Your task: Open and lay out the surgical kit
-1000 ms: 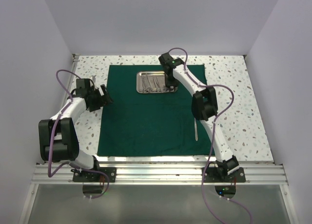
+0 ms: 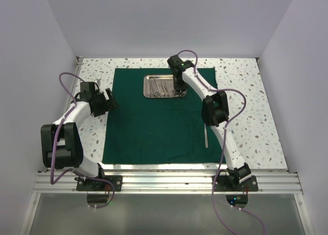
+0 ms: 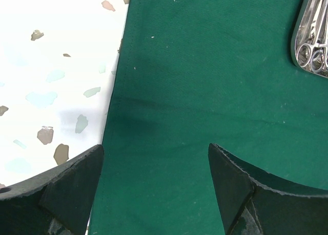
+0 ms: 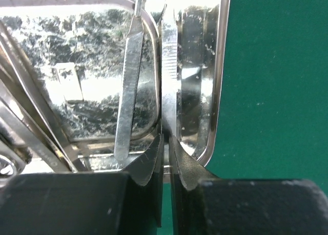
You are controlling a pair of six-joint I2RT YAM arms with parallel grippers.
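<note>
The steel instrument tray [image 2: 154, 77] lies on the green cloth [image 2: 154, 127], holding scissors [image 3: 318, 58] and slim handled instruments. My right gripper is over the tray's right end, its fingertips close together at the lower end of a flat steel handle [image 4: 169, 66]; whether they grip it is unclear. Another handle [image 4: 128, 91] lies just left of it. My left gripper stands open over the cloth's left edge, with nothing between its fingers. A single long instrument [image 2: 206, 136] lies apart on the cloth's right side.
The speckled white table [image 2: 256, 117] shows around the cloth. The cloth's middle and lower left are clear. My right arm reaches over the cloth's right side; the left arm stands at the left edge.
</note>
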